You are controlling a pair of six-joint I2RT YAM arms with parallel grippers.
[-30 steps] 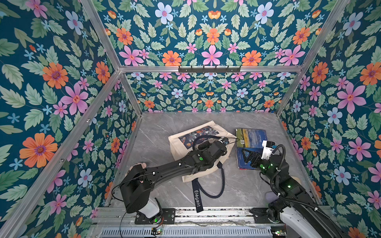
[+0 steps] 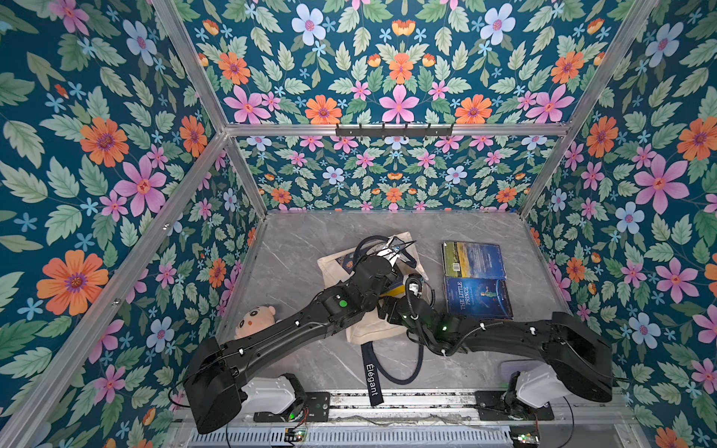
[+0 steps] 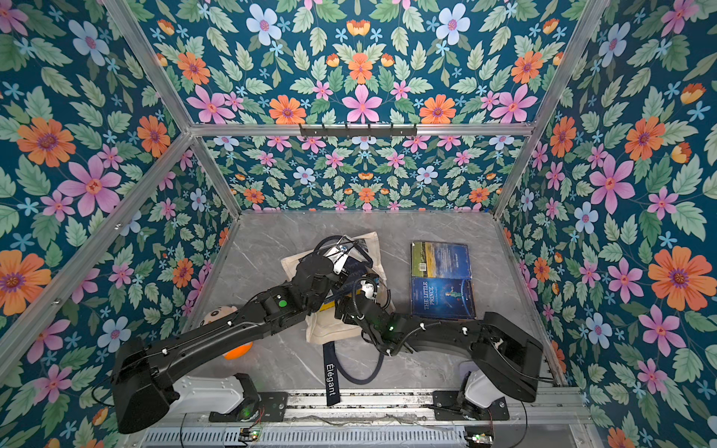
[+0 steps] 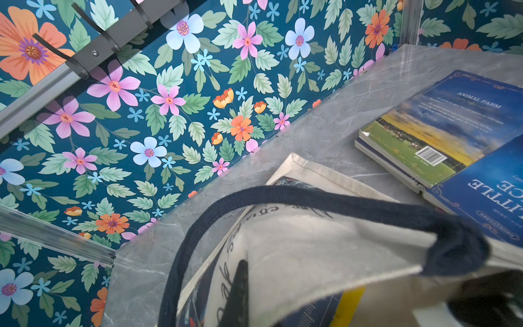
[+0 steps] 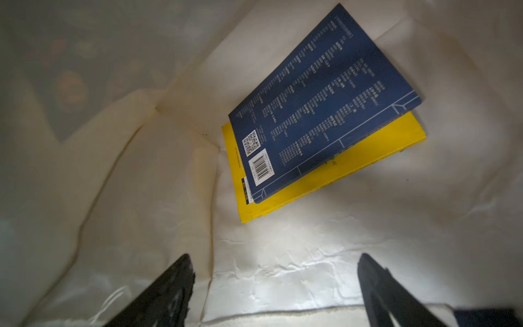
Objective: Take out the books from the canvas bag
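Observation:
The canvas bag [image 2: 373, 332] lies mid-table. My left gripper [image 2: 396, 254] is at its upper part by the strap [image 4: 327, 201], shut; its fingers are mostly out of the left wrist view. My right gripper reaches into the bag's mouth, fingers apart with nothing between them. Inside, a dark blue book [image 5: 321, 98] lies on a yellow book [image 5: 354, 158]. Two books, a landscape-covered one [image 2: 472, 260] and The Little Prince [image 2: 485, 297], lie outside, right of the bag.
A plush toy [image 2: 255, 321] is at the left. The back of the table is clear. A long strap with an "Élégant" tag [image 2: 372, 377] hangs toward the front rail.
My right arm has swung left from over the books outside into the bag. My left gripper has moved up and slightly left, and the bag's upper part looks raised.

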